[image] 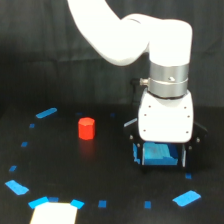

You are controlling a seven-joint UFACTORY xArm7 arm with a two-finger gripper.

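Observation:
The white arm reaches down from the top, and its gripper is low over a blue object on the right side of the dark table. The white hand covers the upper part of the blue object, so its full shape is hidden. Dark finger parts show in front of the blue, but the gap between them is hard to make out. Whether anything is held does not show.
A red block stands apart at left of centre. At the bottom edge, a pale block is partly cut off. Blue tape strips and small blue squares mark the table. Between the red block and the gripper the surface is clear.

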